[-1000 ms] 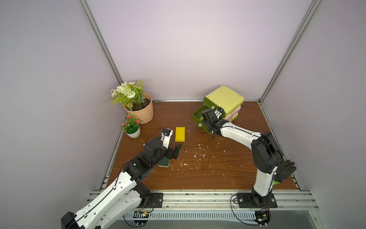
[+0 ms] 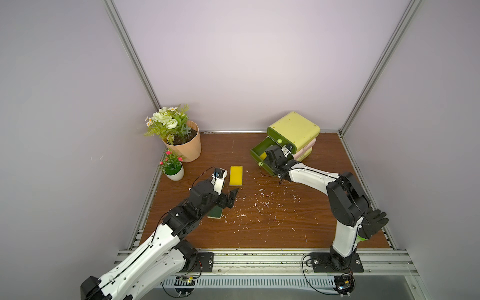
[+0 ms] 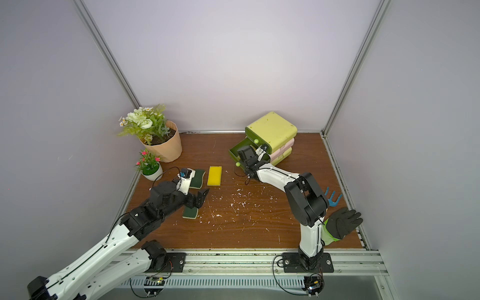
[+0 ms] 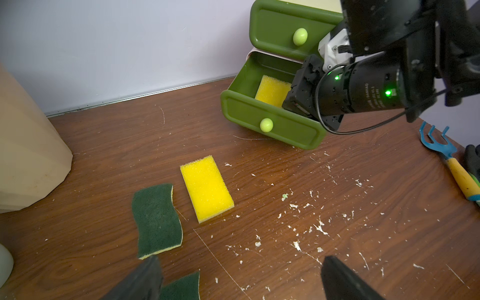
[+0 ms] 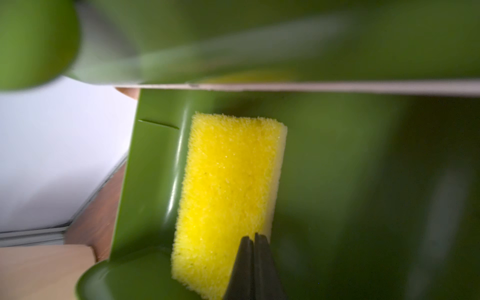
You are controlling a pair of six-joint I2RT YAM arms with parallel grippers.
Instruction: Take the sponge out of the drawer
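In the right wrist view a yellow sponge [image 5: 227,175] lies flat inside the green drawer [image 5: 150,165], close to its left wall. My right gripper is shut, its fingertips together over the sponge's lower right edge with nothing showing between them. Whether they touch the sponge I cannot tell. From the left wrist view, the same sponge [image 4: 272,90] shows inside the pulled-out drawer [image 4: 280,122], partly behind the right gripper's body. My left gripper is open and empty above the table, its fingers blurred at the bottom of that view.
On the table lie another yellow sponge [image 4: 207,189] and two dark green ones, one of them [image 4: 157,220] beside it. A closed upper drawer [image 4: 280,27] overhangs the open one. Flower pots [image 2: 187,145] stand at left; a blue hand fork [image 4: 440,142] lies right. White scraps litter the middle.
My right arm has shifted slightly over the drawer. More of the yellow sponge shows now than about a second ago. The left arm has stayed still.
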